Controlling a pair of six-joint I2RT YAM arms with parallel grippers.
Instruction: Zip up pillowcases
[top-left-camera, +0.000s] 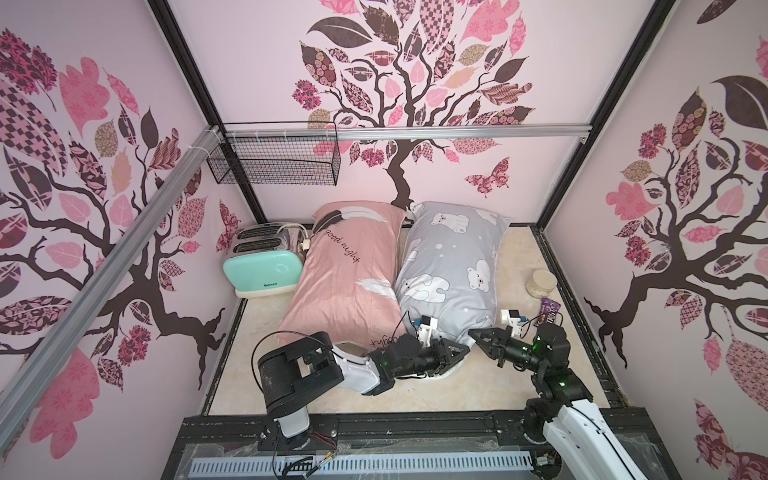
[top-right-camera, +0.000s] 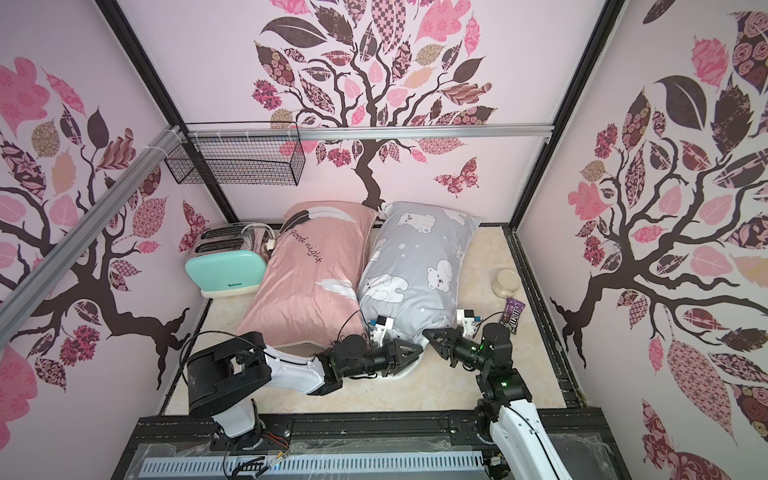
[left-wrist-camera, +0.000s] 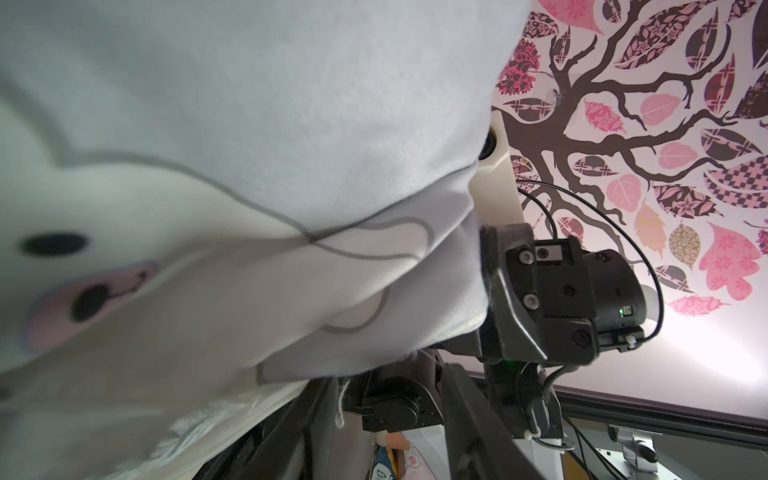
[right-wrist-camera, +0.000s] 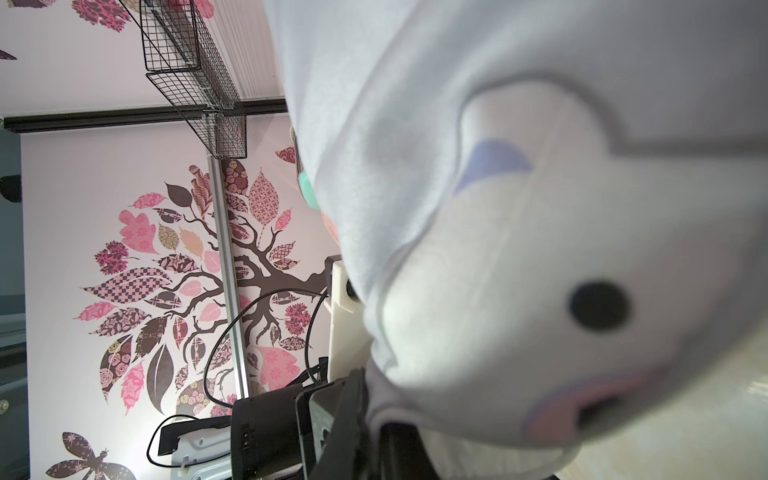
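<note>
The grey pillowcase with white bears (top-left-camera: 452, 264) lies on the table, its near end bunched between both grippers. My right gripper (top-left-camera: 475, 334) is shut at the near right corner; in the right wrist view, a fold of grey cloth (right-wrist-camera: 384, 400) enters between its fingers. My left gripper (top-left-camera: 462, 349) is open at the near edge, just left of the right one. A thin white cord (left-wrist-camera: 342, 404), possibly the zipper pull, hangs by one left finger (left-wrist-camera: 320, 416) in the left wrist view. The zipper line is mostly hidden. The pink pillowcase (top-left-camera: 344, 272) lies alongside on the left.
A mint toaster (top-left-camera: 262, 272) stands left of the pink pillowcase. At the right edge sit a round tan container (top-left-camera: 541, 283) and a purple packet (top-left-camera: 549, 309). A wire basket (top-left-camera: 280, 158) hangs at the back left. The front table strip is clear.
</note>
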